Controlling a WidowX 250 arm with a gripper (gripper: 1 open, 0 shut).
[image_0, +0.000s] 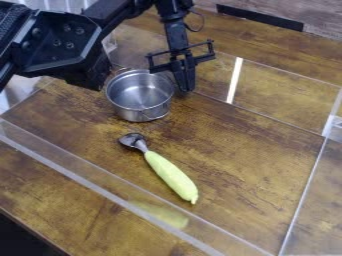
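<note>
A steel pot (139, 100) sits on the wooden table at the upper middle. Just right of it, at its rim, the black gripper (185, 72) points downward; its fingertips are small and dark, and I see nothing held between them. Below the pot lies a long pale yellow-green vegetable-like object (174, 178), with a dark-and-silver piece (131, 141) at its upper end.
Clear plastic panels or edges border the wooden work area (254, 160) on the right and front. The middle and right of the table are open. The robot arm covers the upper left, and a pale object behind it is partly hidden.
</note>
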